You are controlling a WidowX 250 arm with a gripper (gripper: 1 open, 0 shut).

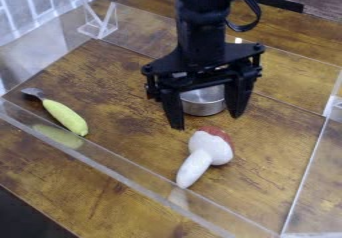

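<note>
My black gripper (206, 107) hangs open over the middle of the table, its two fingers pointing down and nothing between them. It is in front of a steel pot (203, 107), which it largely hides. Below and a little right lies a white mushroom toy (203, 157) with a reddish cap edge, on its side. A yellow-handled utensil (64, 115) with a grey metal end lies at the left.
The wooden table (127, 177) is bounded by clear plastic walls along the front, right and back. A white wire railing or rack stands at the back left. The wood between the toys is clear.
</note>
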